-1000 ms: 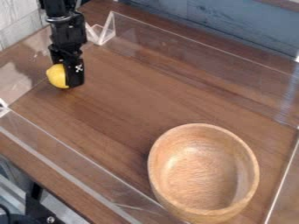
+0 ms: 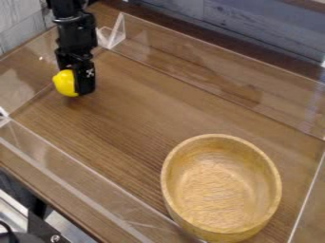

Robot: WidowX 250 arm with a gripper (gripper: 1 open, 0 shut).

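Observation:
A small yellow object [image 2: 66, 84] rests on the wooden table at the upper left. My black gripper [image 2: 76, 71] reaches down from the top left, its tip right at the yellow object and partly covering its right side. Whether the fingers are open or shut on it cannot be made out.
A large round tan bowl [image 2: 221, 185] sits at the lower right. The wooden table [image 2: 159, 104] is bare through the middle and upper right. Clear plastic edging runs along the left side and near the top of the arm.
The gripper shifts very slightly to the right together with the yellow object; the bowl stays in place.

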